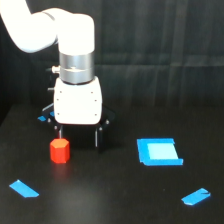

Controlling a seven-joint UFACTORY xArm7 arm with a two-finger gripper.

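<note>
A red block (pixel 60 150) stands on the dark table at the left. Above and behind it in the picture is the white arm's gripper (pixel 80 136), pointing down. Its two dark fingers are spread wide apart, and nothing shows between them. One finger appears just above the block's top, the other well to the right of it. Whether the near finger touches the block cannot be told from this view.
A square marked by blue tape (pixel 147 142), with a pale patch (pixel 162 151) inside, lies to the right. Blue tape strips lie at front left (pixel 24 188) and front right (pixel 196 197). The table's middle is bare; a dark curtain (pixel 160 60) hangs behind.
</note>
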